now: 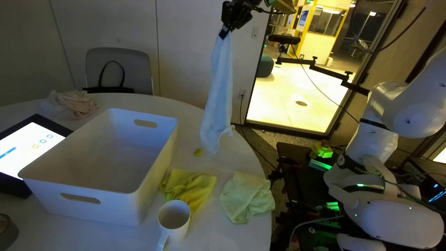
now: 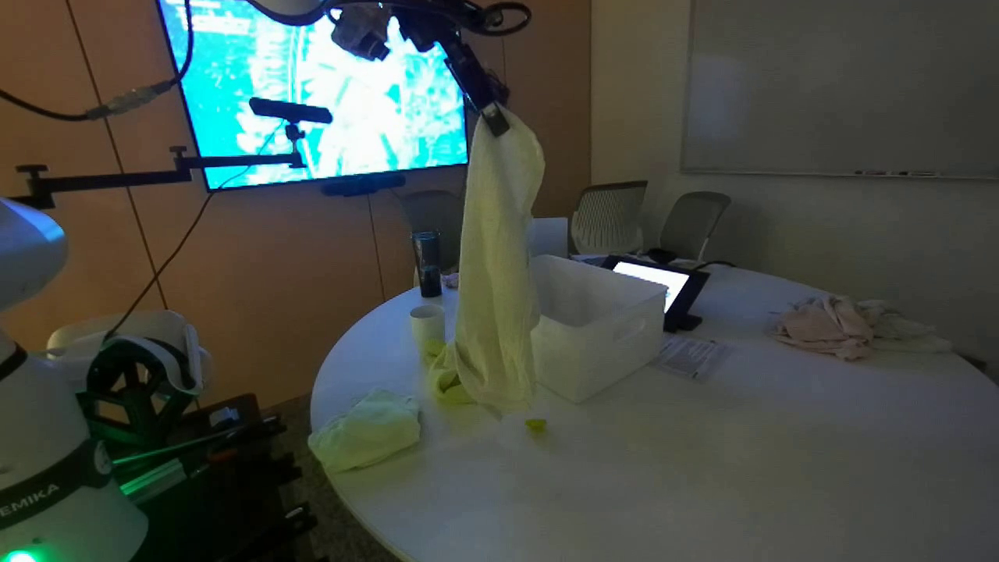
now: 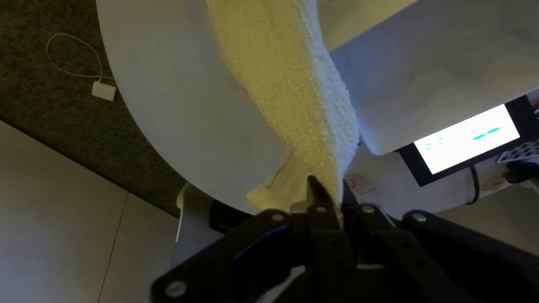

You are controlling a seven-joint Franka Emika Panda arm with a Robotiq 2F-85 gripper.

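Note:
High over the table, my gripper [image 1: 224, 32] is shut on the top of a long pale towel [image 1: 218, 90]. The towel hangs straight down, its lower end close above the tabletop, to the right of the white bin in exterior view 1. In the wrist view the towel [image 3: 288, 75] runs away from the fingertips and covers part of the scene. The white bin [image 1: 163, 146] looks empty where its inside shows. A yellow cloth [image 1: 190, 187] lies crumpled against the bin's side, and a pale green cloth [image 1: 246, 196] rests near the table edge.
A white mug [image 1: 174, 215] stands upright beside the yellow cloth. One small yellow-green item [image 2: 535, 425] sits on the table. Behind the bin is a lit tablet [image 2: 651, 276]; a pinkish cloth pile [image 2: 824, 328] lies farther off. The near tabletop in exterior view 2 is clear.

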